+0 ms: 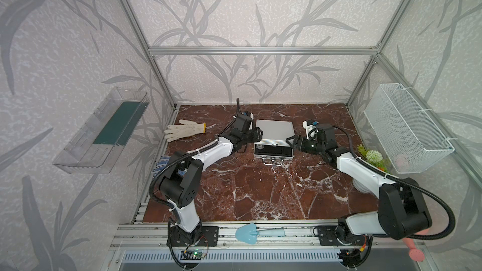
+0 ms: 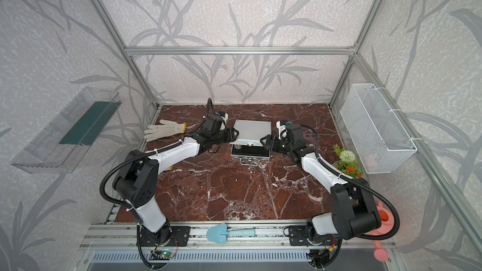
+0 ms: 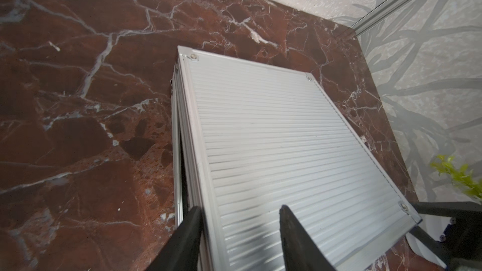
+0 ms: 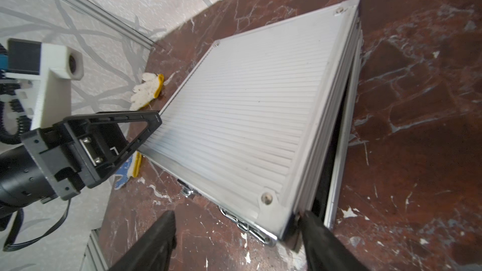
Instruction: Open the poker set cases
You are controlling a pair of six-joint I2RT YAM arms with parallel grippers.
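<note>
A silver poker case has its ridged lid point(image 1: 274, 131) partly raised, the front edge lifted and tilting back. Beneath it the dark interior of the case base point(image 1: 273, 156) shows, with the handle point(image 1: 272, 162) at the front. My left gripper is shut on the lid's left front part, one finger point(image 3: 186, 238) against the side and the other over the top. At the right front corner, my right gripper is open, its fingers well apart; one finger point(image 4: 321, 243) touches or nearly touches the lid's corner.
White gloves point(image 1: 184, 130) lie at the back left. Flowers point(image 1: 374, 157) stand at the right edge below a white wire basket point(image 1: 409, 125). A blue trowel point(image 1: 258, 233) lies on the front rail. The table before the case is clear.
</note>
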